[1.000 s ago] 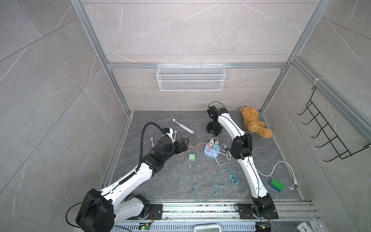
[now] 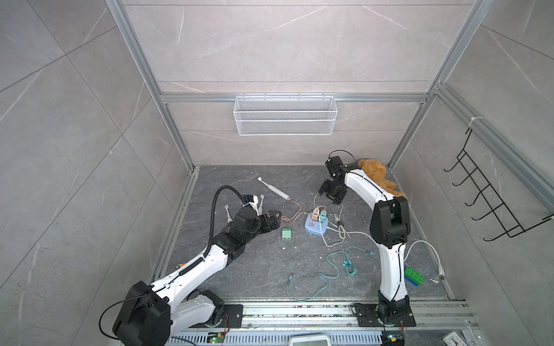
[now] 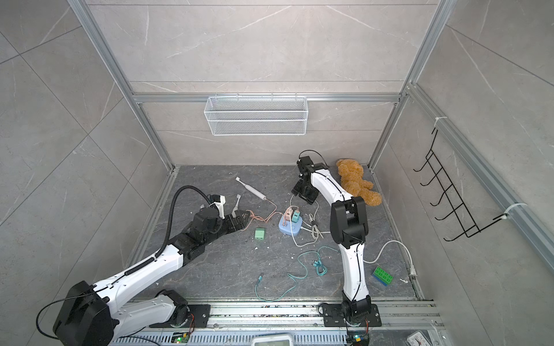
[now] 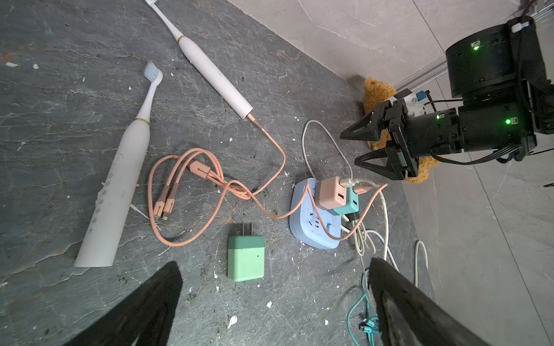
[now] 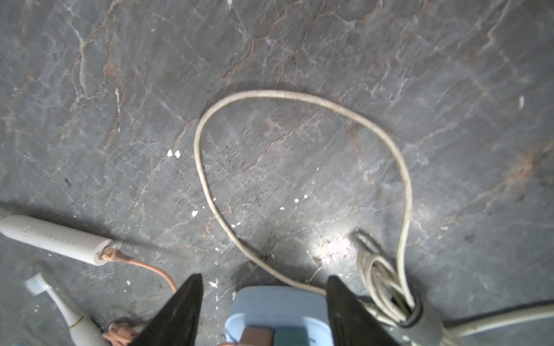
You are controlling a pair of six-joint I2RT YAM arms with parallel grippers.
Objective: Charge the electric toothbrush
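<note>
An electric toothbrush (image 4: 216, 77) lies on the floor with a pink cable in its base; a second toothbrush (image 4: 115, 190) lies beside the coiled pink cable. The blue power strip (image 4: 305, 225) carries pink (image 4: 330, 193) and teal chargers, with cables attached. A green charger (image 4: 245, 259) lies loose nearby. My left gripper hangs open over these, nothing held. My right gripper is open above the white cable behind the power strip, holding nothing.
A teddy bear (image 3: 352, 178) lies in the back right corner. A teal cable (image 3: 291, 276) and green block (image 3: 383, 275) lie at the front right. A wire basket hangs on the back wall.
My right gripper and arm have shifted to the right, toward the teddy bear. The left arm looks unchanged.
</note>
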